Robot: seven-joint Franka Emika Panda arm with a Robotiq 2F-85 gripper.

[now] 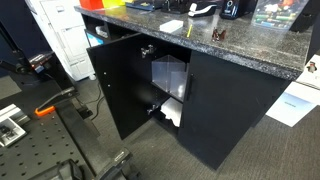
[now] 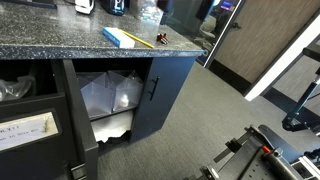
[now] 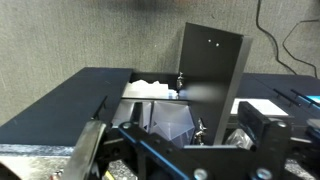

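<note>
In the wrist view my gripper reaches in from the bottom edge, its dark fingers wide apart on either side, nothing visible between them. It looks down over a black cabinet. One cabinet door (image 1: 115, 85) is swung open, and the same door (image 3: 215, 75) stands out from the front in the wrist view. The other door (image 1: 230, 110) is closed; its handle (image 2: 153, 88) shows from the second side. Inside are clear plastic containers (image 2: 112, 93) on a shelf, with white material (image 2: 112, 127) below them.
The speckled stone countertop (image 2: 60, 45) holds a blue-and-white box (image 2: 119, 38), a yellow pencil-like stick (image 2: 142, 39) and a small brown item (image 2: 162, 38). A clear bin (image 1: 278, 13) of coloured things stands at its far end. Carpeted floor (image 2: 205, 110) in front is mostly clear.
</note>
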